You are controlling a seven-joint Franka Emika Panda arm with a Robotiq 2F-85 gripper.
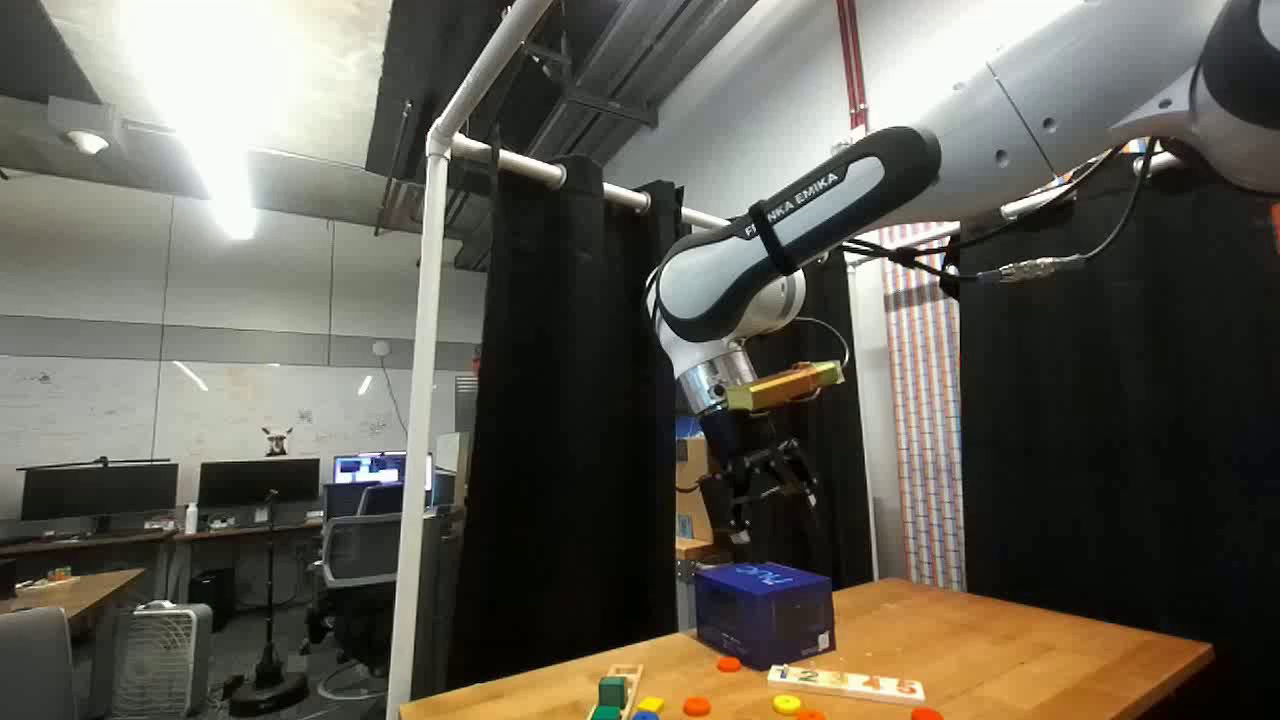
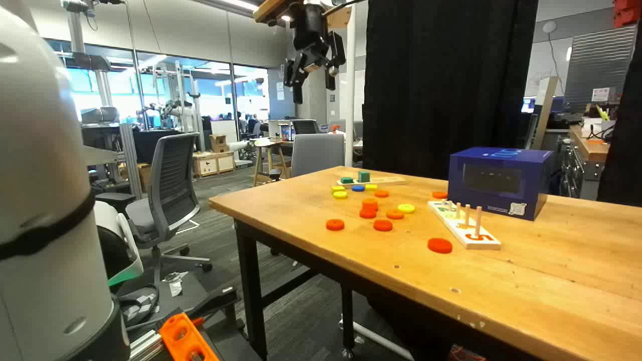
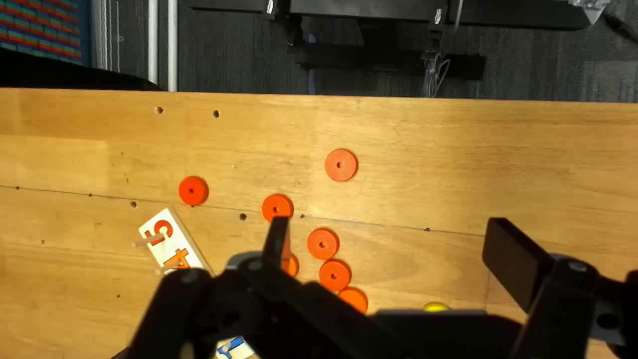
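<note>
High above the wooden table (image 2: pixel 289 207), my gripper stands open, and nothing lies between its fingers. In the wrist view several orange rings (image 3: pixel 341 165) lie scattered below it, some partly hidden by the left finger. A white number board (image 3: pixel 170 239) with upright pegs is to their left; its middle is covered by the gripper. In the second exterior view the board (image 2: pixel 464 225) shows bare pegs. Yellow rings (image 2: pixel 406 208), a blue ring (image 2: pixel 358 187) and green blocks (image 2: pixel 364 176) lie farther along the table, the blocks on a wooden strip (image 2: pixel 388 180).
A dark blue box (image 2: pixel 499 180) stands on the table beside the number board. Black curtains (image 1: pixel 564 420) and a white pole (image 1: pixel 419 396) stand behind the table. The table's surface along its edge in the wrist view is mostly clear.
</note>
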